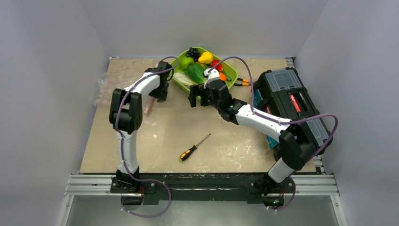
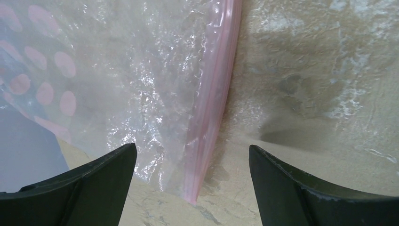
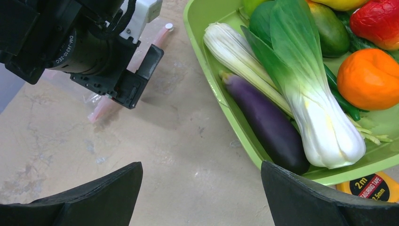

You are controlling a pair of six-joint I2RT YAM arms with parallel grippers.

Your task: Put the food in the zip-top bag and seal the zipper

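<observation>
The clear zip top bag (image 2: pixel 136 75) lies flat on the table's left side, its pink zipper strip (image 2: pixel 214 94) along its right edge. Over that strip hovers my left gripper, open and empty, with the strip's lower end seen in the gap. White slider (image 3: pixel 169 27) sits at the strip's far end in the right wrist view. My right gripper stands open and empty beside the green basket (image 3: pixel 214 82). In the basket are an eggplant (image 3: pixel 268 122), a bok choy (image 3: pixel 317 113), an orange fruit (image 3: pixel 369 77) and several other foods.
A screwdriver (image 1: pixel 188 153) lies on the clear front middle of the table. Orange-handled pliers (image 1: pixel 243 82) rest right of the basket, a measuring tape (image 3: pixel 371 187) by its near edge. A large black toolbox (image 1: pixel 294 101) fills the right side.
</observation>
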